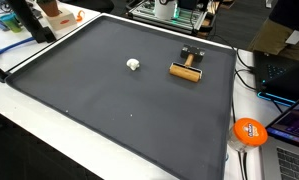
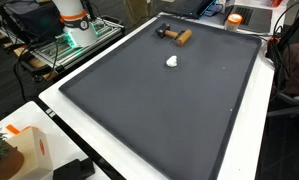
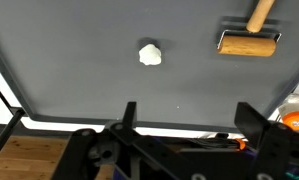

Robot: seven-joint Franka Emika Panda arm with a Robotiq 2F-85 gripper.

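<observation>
A small white lump (image 1: 133,64) rests alone on the grey board (image 1: 109,100). It shows above centre in the wrist view as a white piece (image 3: 150,54). Off to its right there lies a wooden roller (image 1: 186,71) with a dark end part, its wooden handle (image 3: 259,14) running toward the upper edge in the wrist view. My gripper hangs over the board with its two dark fingers wide apart. Between them is only bare board; neither the lump nor the roller is touched.
An orange-lidded jar (image 1: 250,132) stands on the white table beside the board, with a laptop (image 1: 289,125) behind it. A potted plant (image 2: 1,155) is at the near left in exterior view 2. Most of the board is clear.
</observation>
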